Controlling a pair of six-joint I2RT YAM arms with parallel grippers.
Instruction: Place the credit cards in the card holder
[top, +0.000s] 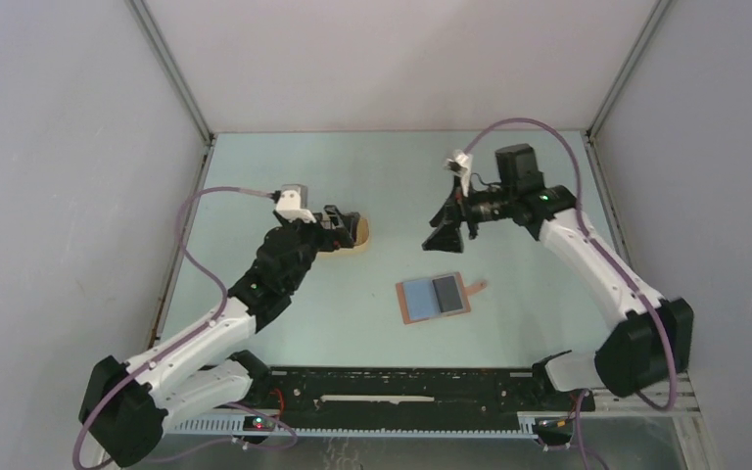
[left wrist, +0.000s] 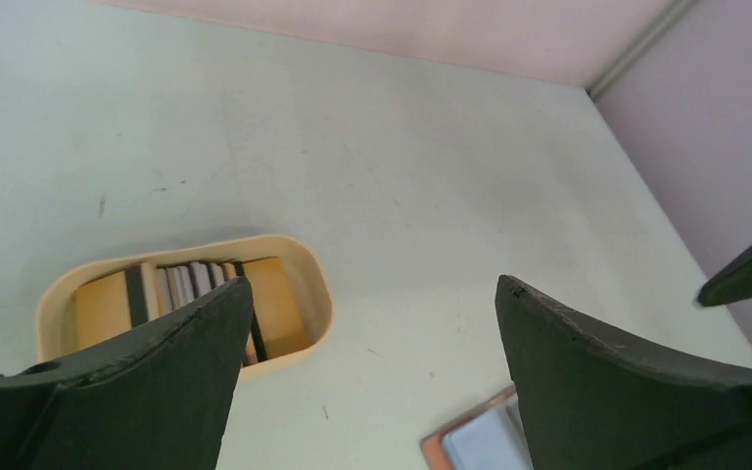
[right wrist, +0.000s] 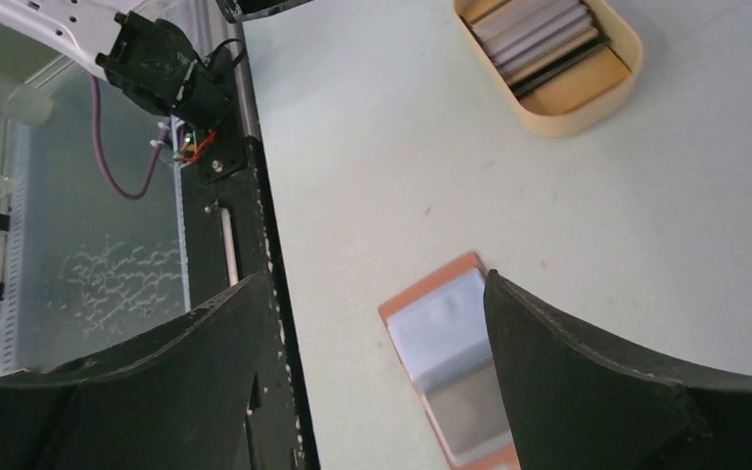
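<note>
The card holder (top: pixel 435 297), brown-edged with blue and dark grey panels, lies open and flat on the table. Several cards stand in a row inside an oval tan basket (left wrist: pixel 319 328); they show as a striped stack (left wrist: pixel 196 280) in the left wrist view. Over the basket, covering much of it in the top view, is my left gripper (top: pixel 345 227), its fingers wide apart and empty. My right gripper (top: pixel 455 235) hangs above the table beyond the card holder. Its fingers (right wrist: pixel 587 362) stand apart, with nothing seen between them.
Bare table (top: pixel 401 176) stretches behind the basket and between it and the card holder. A dark rail (top: pixel 372 382) runs along the front edge. Walls close in at left, right and back.
</note>
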